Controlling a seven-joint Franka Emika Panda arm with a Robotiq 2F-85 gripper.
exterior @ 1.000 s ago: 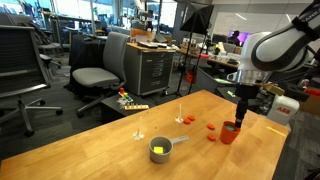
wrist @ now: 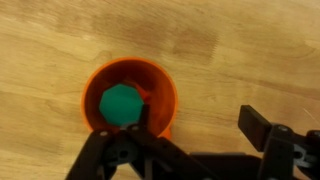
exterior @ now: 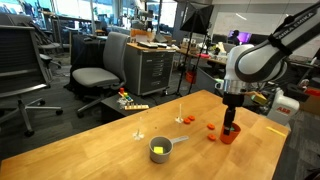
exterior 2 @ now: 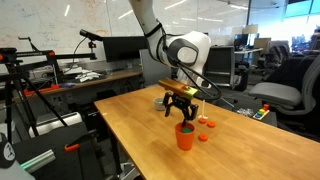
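Note:
An orange-red cup [exterior: 231,137] stands on the wooden table, with a green object [wrist: 121,105] inside it. In the wrist view, a smaller red piece [wrist: 146,95] also shows in the cup, partly hidden by a finger. My gripper is open, its fingers wide apart. The left fingertip lies over the cup's mouth in that view, while the right one is over bare wood outside the rim. Nothing is held between them. Seen from outside, the fingers come down at the cup's top; whether they touch its wall, I cannot tell.
A metal pot [exterior: 160,150] with something yellow inside stands left of the cup. Several small red pieces lie near the cup, and a group of coloured items [exterior: 127,101] sits at the table's back edge. The table's front left is clear.
My gripper has shifted a little to the left and lower in exterior view 1, and its fingers now cover part of the cup's top. The pot has not moved.

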